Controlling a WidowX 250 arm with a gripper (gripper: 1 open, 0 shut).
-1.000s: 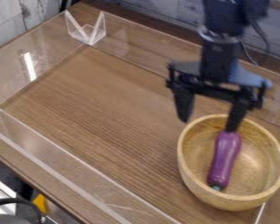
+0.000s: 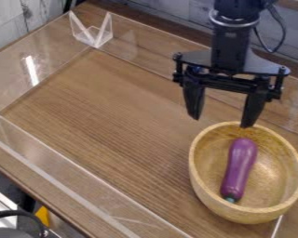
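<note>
A black robot gripper (image 2: 223, 104) hangs over the wooden table at the upper right, its two fingers apart and pointing down, with nothing seen between them. Below it sits a cream bowl (image 2: 214, 193) with a long purple object (image 2: 238, 169) lying inside, which looks like a toy eggplant. The fingertips are at or just above the bowl's back rim; their exact height cannot be told.
The wooden table (image 2: 100, 121) is clear across the left and middle. A clear, V-shaped plastic piece (image 2: 92, 33) stands at the back left. A dark object lies at the bottom left edge.
The gripper has risen from lower over the bowl about a second ago, and has held nearly still since. The bowl and purple object have not visibly moved.
</note>
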